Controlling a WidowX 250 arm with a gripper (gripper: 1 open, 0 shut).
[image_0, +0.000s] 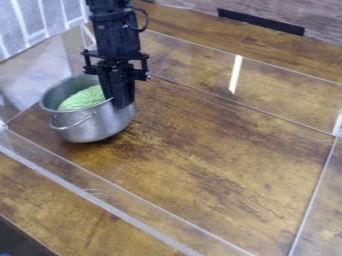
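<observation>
A steel pot sits at the left of the wooden surface, tilted, with something green inside it. My black gripper reaches down over the pot's right rim from above, its fingers at that rim. The fingertips are dark and partly hidden against the pot, so what lies between them is hard to see; the gripper looks shut.
Clear plastic walls border the wooden work area on several sides. The middle and right of that area are clear.
</observation>
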